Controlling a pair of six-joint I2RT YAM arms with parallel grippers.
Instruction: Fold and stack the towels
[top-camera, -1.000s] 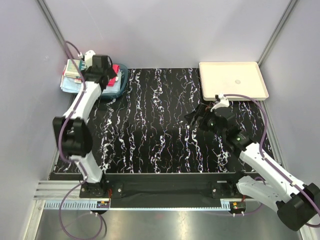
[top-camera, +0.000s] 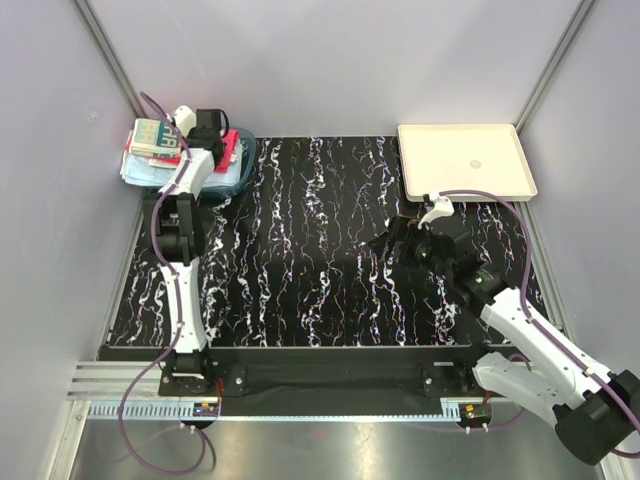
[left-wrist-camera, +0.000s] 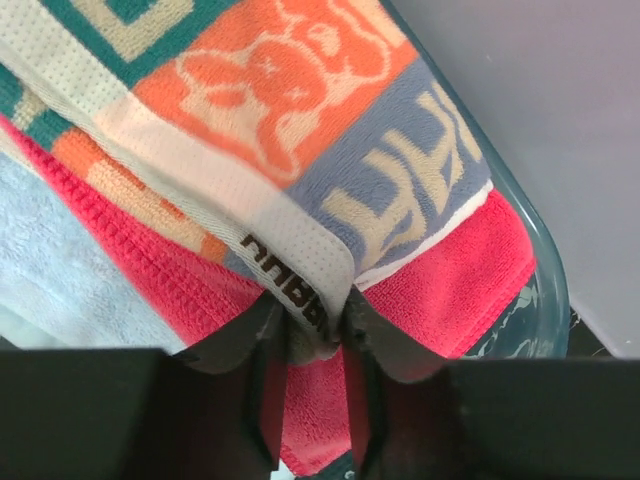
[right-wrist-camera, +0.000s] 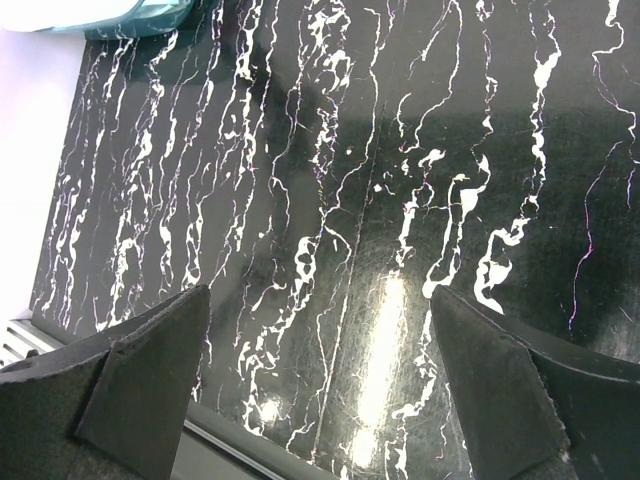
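Note:
A blue plastic basket (top-camera: 247, 160) at the back left holds piled towels. In the left wrist view a patterned towel (left-wrist-camera: 290, 90) in orange, teal and grey with a white hem lies over a red towel (left-wrist-camera: 430, 300), beside a light-blue towel (left-wrist-camera: 40, 250). My left gripper is down in the basket, its fingertips around the folded white hem of the patterned towel; whether they grip it is unclear. My right gripper hangs open over the bare right part of the table, nothing between its fingers.
An empty cream tray (top-camera: 465, 160) sits at the back right. The dark marble-patterned table (top-camera: 310, 260) is clear in the middle. Walls close in the back and sides.
Over the last second my left arm has swung back and reached down into the basket, settling over the towels. My right arm is nearly still.

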